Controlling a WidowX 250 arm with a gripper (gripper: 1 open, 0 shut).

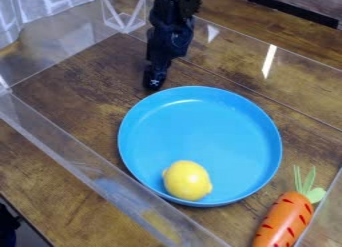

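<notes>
My black gripper (156,72) hangs at the top middle of the camera view, low over the wooden surface, above and behind a blue plate (201,126). It is dark and small, so the space between its fingers is hard to make out. On the plate, toward its front, rests a yellow lemon (187,179). An orange toy carrot (282,221) with a green top lies at the lower right, beside the plate.
Clear plastic walls (100,176) border the wooden surface. The wood left of the plate and to the upper right is bare.
</notes>
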